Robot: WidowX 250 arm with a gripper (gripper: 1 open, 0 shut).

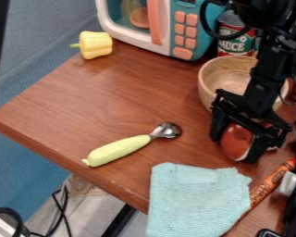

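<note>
My black gripper (243, 125) is low at the right of the table, in front of the wooden bowl (217, 76), with a red, round object (235, 144) between and below its fingers. The fingers partly cover that object, and whether they grip it cannot be told.
A light blue cloth (198, 204) and a patterned stick (265, 188) lie at the front right. A scoop with a pale green handle (118, 148) lies mid-table. A toy microwave (155, 23), a can (235, 39) and a yellow pepper (95, 43) are at the back. The left of the table is clear.
</note>
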